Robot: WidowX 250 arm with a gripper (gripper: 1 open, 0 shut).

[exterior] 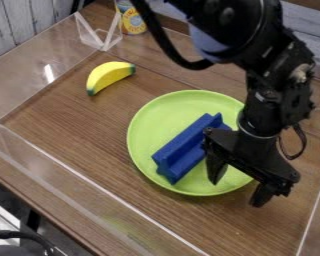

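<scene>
A blue bar-shaped block (179,155) lies slanted on a green plate (163,120) in the middle of the table. My black gripper (238,175) is low over the plate's right part, just right of the block, its fingers spread open. Whether it touches the block cannot be told.
A yellow banana (109,75) lies at the upper left. A can (132,20) stands at the back behind a clear plastic piece. Clear plastic walls line the left and front. The table left of the plate is bare.
</scene>
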